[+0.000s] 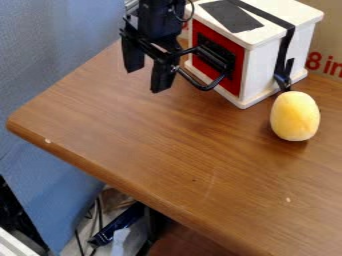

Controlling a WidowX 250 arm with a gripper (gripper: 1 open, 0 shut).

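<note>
My black gripper [147, 66] hangs above the wooden table at the top left, its two dark fingers pointing down with a gap between them and nothing visible in it. It is beside a white box [265, 30] with a red front panel [211, 50], a black handle on that panel and a black strap over it. A pale yellow egg-shaped object [294, 116] rests on the table to the right, in front of the box.
The wooden table [160, 150] has free room in its middle and front. Its left edge runs diagonally beside a blue wall [54, 60]. A cardboard box [323, 55] stands behind at the right. Cables and clutter lie below the table.
</note>
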